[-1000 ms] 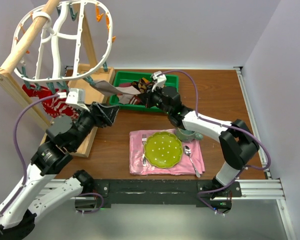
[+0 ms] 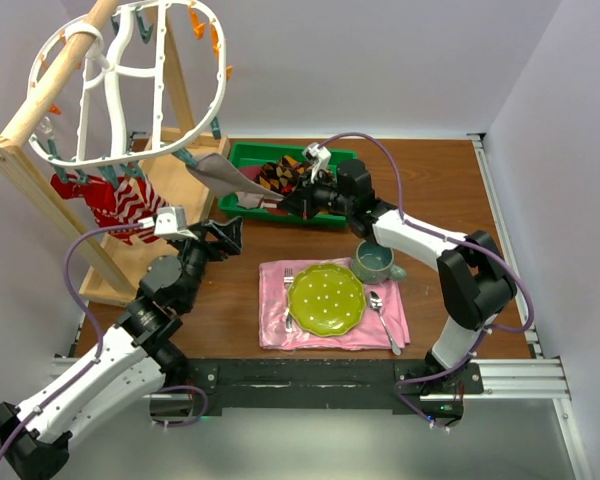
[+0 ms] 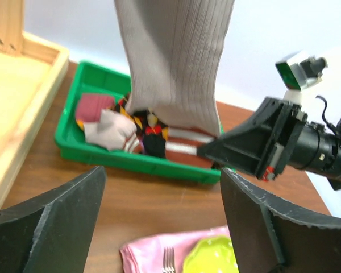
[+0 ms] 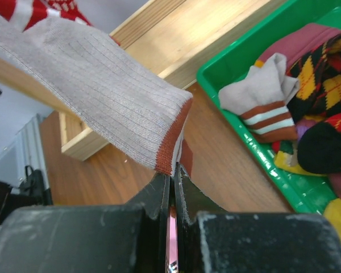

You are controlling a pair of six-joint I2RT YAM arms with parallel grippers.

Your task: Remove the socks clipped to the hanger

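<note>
A grey sock (image 2: 225,177) stretches from a teal clip (image 2: 187,157) on the white round hanger (image 2: 218,95) toward the right. My right gripper is shut on its brown-edged cuff, which shows between the fingertips in the right wrist view. In the left wrist view the sock hangs beyond my left gripper, whose fingers stand wide apart with nothing between them. Red-and-white striped socks (image 2: 110,205) hang from other clips at the hanger's left side, partly behind the left arm.
A green tray (image 2: 330,152) holding several socks stands at the back, beneath the right gripper. The hanger's wooden stand (image 2: 100,262) is on the left. A green plate (image 2: 326,300) on a pink cloth (image 2: 280,338) and a cup (image 2: 375,262) occupy the front middle.
My left gripper has come down and slightly to the right, staying clear of the sock. The right gripper has shifted only slightly, still on the cuff. The hanger has swung a little to the right.
</note>
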